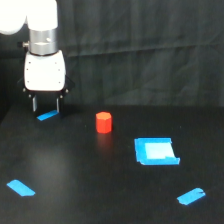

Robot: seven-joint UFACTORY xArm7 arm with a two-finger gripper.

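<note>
At the upper left, my gripper (pixel 46 104) points down with its two dark fingers spread apart. Just below the fingertips lies a small blue piece (pixel 47 115) on the dark table; it looks free of the fingers, though whether one touches it is too small to tell. A red block (pixel 104 122) stands to the right of the gripper, clear of it. Farther right and nearer the camera is a blue-edged object with a white middle (pixel 158 151).
One flat blue piece (pixel 20 188) lies at the front left, another blue piece (pixel 191 196) at the front right. Between them the dark table (pixel 105 185) is bare. A dark curtain (pixel 140 55) hangs behind.
</note>
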